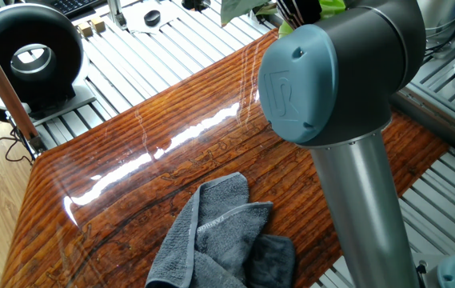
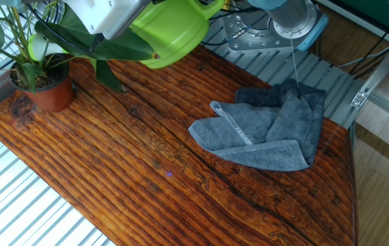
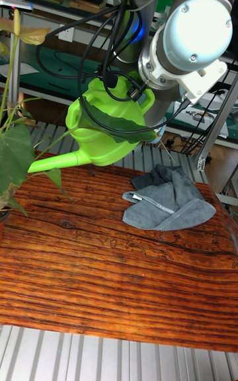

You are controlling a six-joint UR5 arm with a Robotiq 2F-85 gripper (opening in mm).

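Observation:
A bright green watering can (image 3: 106, 142) is at the back of the wooden table in exterior view 3, its spout (image 3: 60, 162) pointing left towards the potted plant (image 3: 12, 159). Exterior view 2 shows only part of the can (image 2: 173, 34), at the top edge. Whether it rests on anything is unclear. My arm's wrist (image 3: 196, 34), with a white bracket, is above and right of the can. Cables, a leaf and the can's handle crowd the area by the wrist, so the fingers cannot be made out. In exterior view 1 the arm covers most of the can.
A crumpled grey towel (image 2: 262, 133) lies on the wooden table (image 2: 146, 164) near one end. The plant's red-brown pot (image 2: 52, 94) stands at the other end, its broad leaves spreading towards the can. Much of the tabletop is bare. Loose black cables loop beside the wrist.

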